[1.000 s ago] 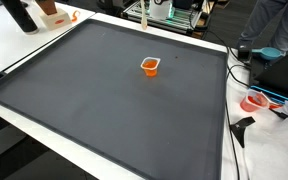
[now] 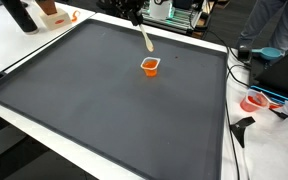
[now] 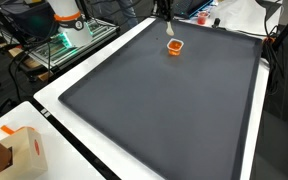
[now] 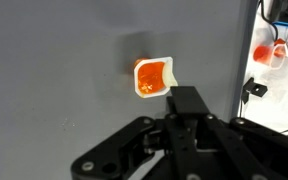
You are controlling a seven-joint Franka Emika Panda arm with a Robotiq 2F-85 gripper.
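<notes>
A small white cup with orange contents (image 2: 150, 68) stands on the dark grey table (image 2: 94, 90). My gripper (image 2: 137, 21) is behind and above it, shut on a pale, slim utensil (image 2: 146, 40) that looks like a spoon or spatula. The utensil points down toward the cup, its tip apart from the cup in exterior view 2. Seen from the wrist, the cup (image 4: 140, 80) lies just beyond the dark fingers, and the utensil's pale end (image 4: 168, 77) overlaps its right side. Where the fingers meet the handle is hard to make out.
Off the table's right edge sits a red-and-white container (image 2: 254, 101) with dark cables nearby. A brown-and-white box (image 2: 52, 14) stands at the back left. Most of the table surface is bare.
My gripper and the pale utensil have come forward from the table's back edge and now stand closer to the cup. The cup has stayed in place.
</notes>
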